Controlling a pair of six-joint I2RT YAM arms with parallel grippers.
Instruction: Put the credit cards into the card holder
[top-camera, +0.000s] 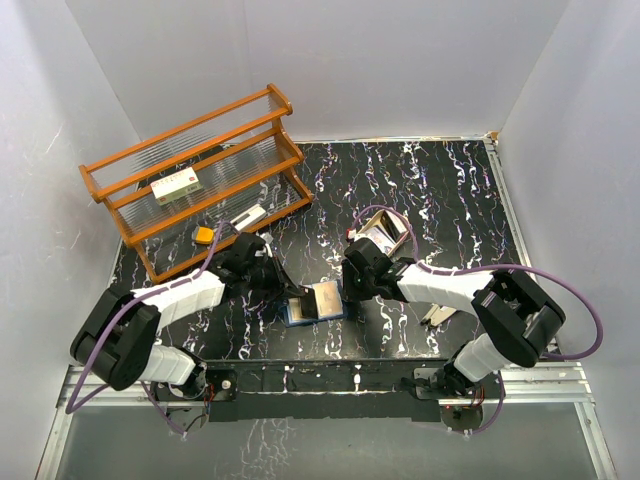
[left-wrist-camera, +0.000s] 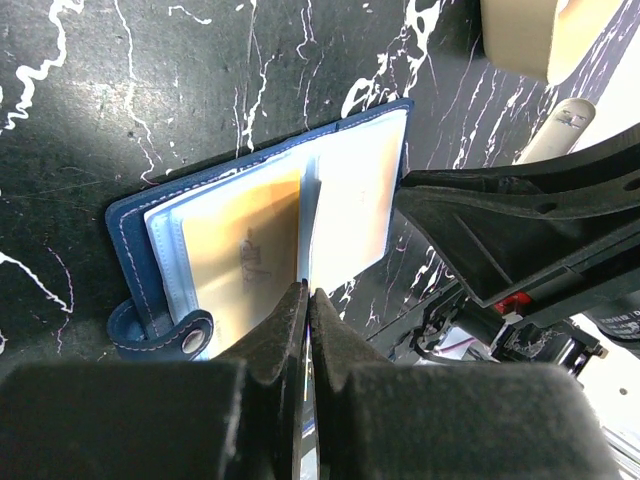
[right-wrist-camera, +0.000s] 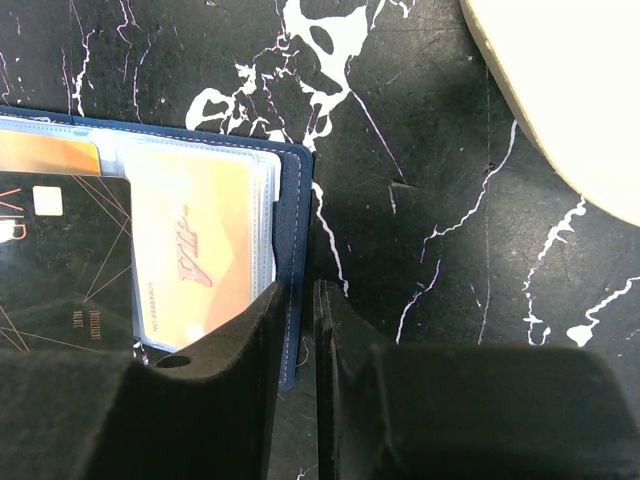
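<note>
The blue card holder (top-camera: 330, 303) lies open on the marble table between my grippers, with pale cards in its pockets. In the right wrist view a dark card (right-wrist-camera: 70, 260) covers its left part, beside a pale card (right-wrist-camera: 195, 240). My left gripper is shut over the holder, with the dark card between its fingertips. My right gripper is shut at the holder's right border (right-wrist-camera: 292, 220), seemingly pinching that edge.
A tray (top-camera: 385, 228) with more cards stands behind my right gripper. A wooden rack (top-camera: 190, 205) fills the back left with small boxes. The back right of the table is otherwise clear.
</note>
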